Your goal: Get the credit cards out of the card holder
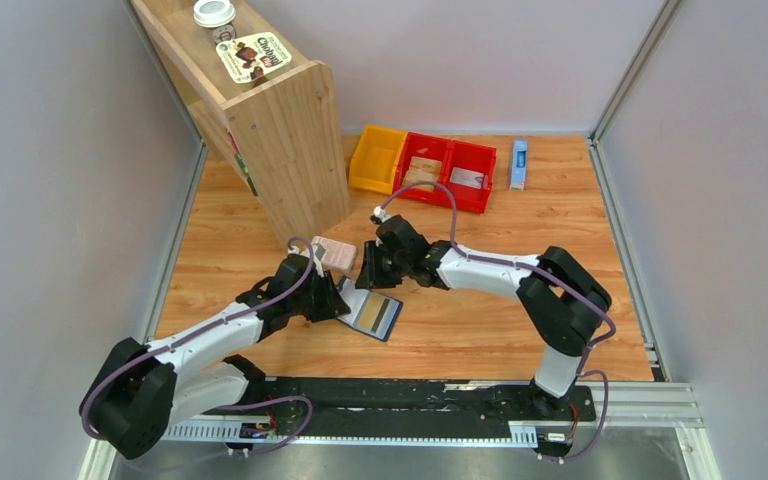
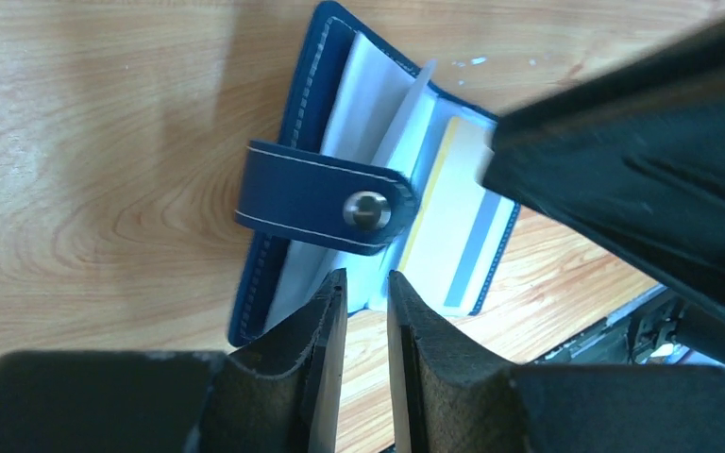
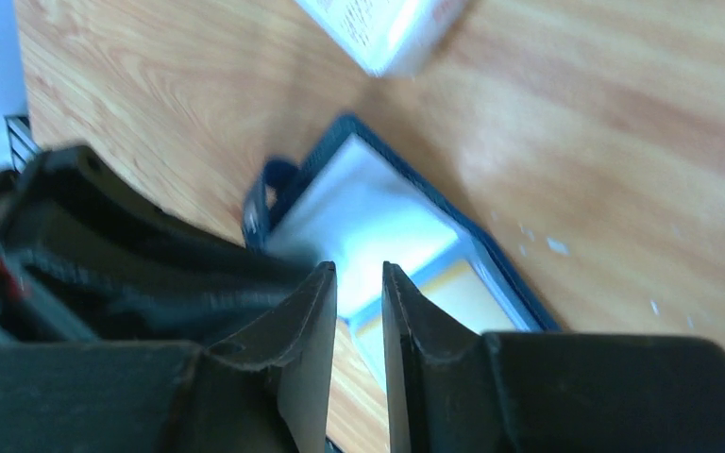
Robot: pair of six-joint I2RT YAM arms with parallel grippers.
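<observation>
The dark blue card holder (image 1: 385,320) lies open on the table, its snap strap (image 2: 302,193) standing up over pale sleeves and a cream card slot (image 2: 448,217). My left gripper (image 1: 335,305) is at the holder's left end; its fingers (image 2: 311,368) sit close together, with a narrow gap, just short of the strap. My right gripper (image 1: 370,280) is just above the holder's upper edge; its fingers (image 3: 293,359) are a little apart over the white sleeve (image 3: 359,226). Neither clearly holds anything.
A pink box (image 1: 335,252) lies behind the holder, beside the wooden shelf unit (image 1: 290,150). Red bins (image 1: 470,195) and a yellow bin (image 1: 360,175) stand at the back, a light blue box (image 1: 518,165) to their right. The right part of the table is clear.
</observation>
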